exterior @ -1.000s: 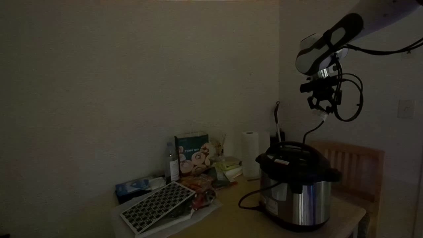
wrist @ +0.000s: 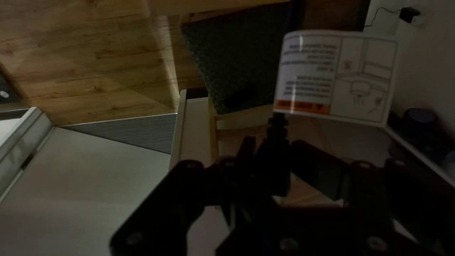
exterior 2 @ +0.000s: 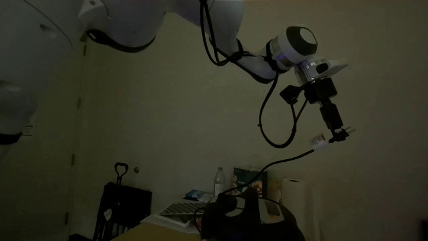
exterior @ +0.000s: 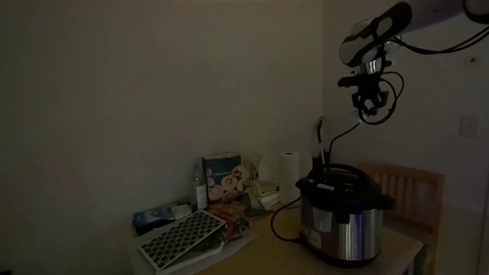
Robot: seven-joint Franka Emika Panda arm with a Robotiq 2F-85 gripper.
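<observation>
In exterior view 2 my gripper is shut on a black power plug, whose metal prongs stick out to the right. A white paper tag hangs on the cord just behind the plug. From there the cord drops toward the pressure cooker. The cooker, steel with a black lid, stands on the table with my gripper well above it. Close up in the wrist view, the dark plug body lies between the fingers, and the printed tag extends beyond it.
Left of the cooker are a white slotted panel, a bottle, a green box and a paper towel roll. A wooden chair stands behind the table. The air around my gripper is clear; the room is dim.
The gripper has risen and moved slightly left in exterior view 1, carrying the plug. More of the cord now stretches up behind the cooker. The objects on the table stay in place.
</observation>
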